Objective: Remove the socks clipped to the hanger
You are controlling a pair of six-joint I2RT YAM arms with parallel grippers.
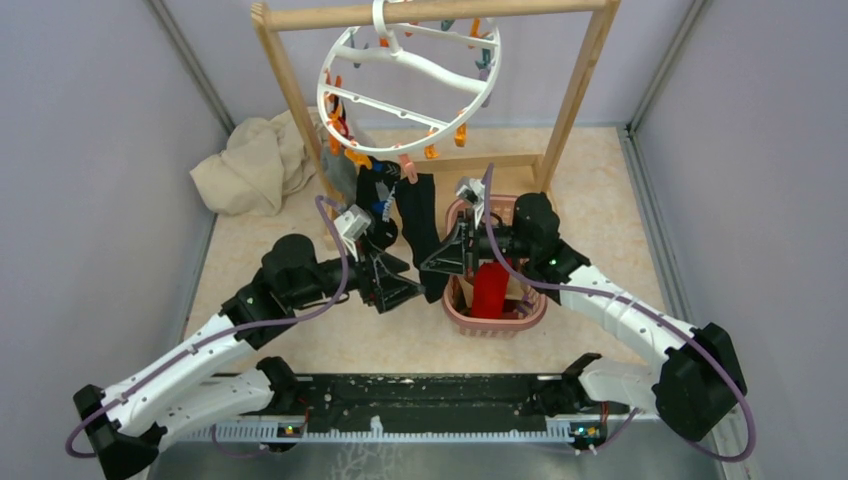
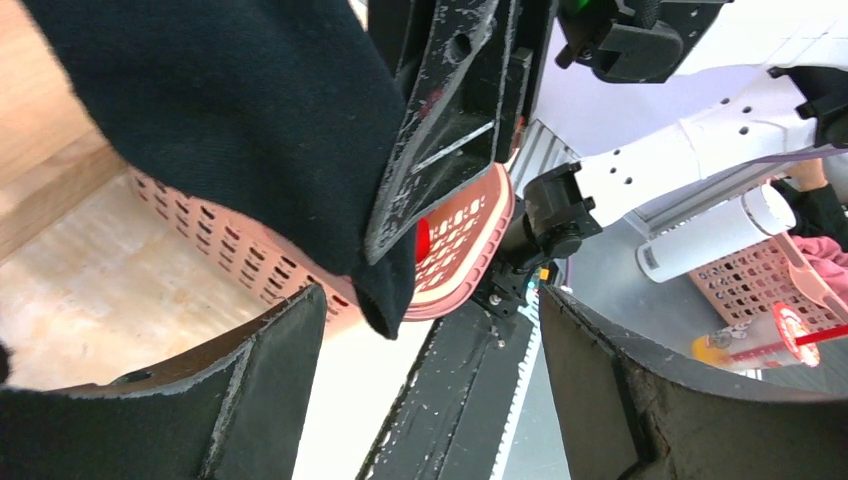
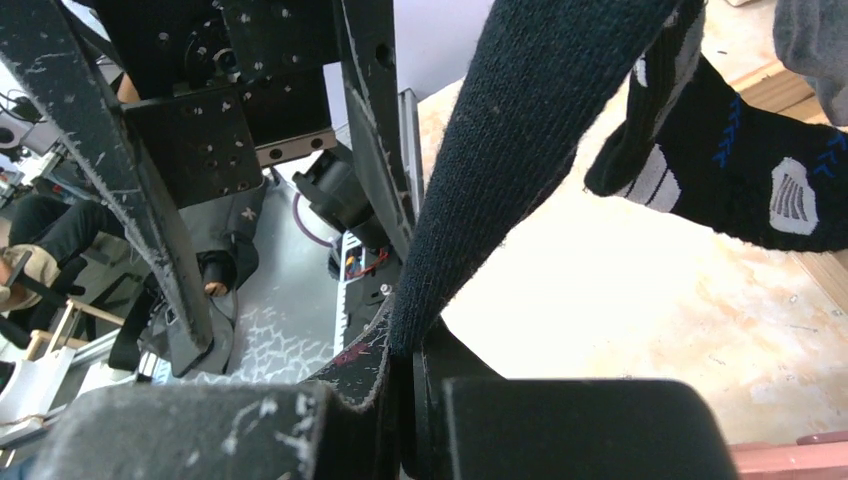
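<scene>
A plain black sock [image 1: 418, 215] hangs from a pink clip [image 1: 407, 167] on the round white hanger [image 1: 388, 150]. My right gripper is shut on this sock's lower part, and the cloth stretches taut up from its fingers. Beside the sock, my left gripper stands open with nothing between its fingers; the sock's end dangles beyond them. Another black sock [image 3: 770, 175], with white and blue marks, hangs to the left of the held one in the top view.
Below the right gripper stands a pink basket [image 1: 455, 318] with a red cloth [image 1: 489, 290] inside. The wooden rack [image 1: 580, 90] frames the hanger. Beige fabric [image 1: 255, 165] lies at the back left. Floor at the front left is clear.
</scene>
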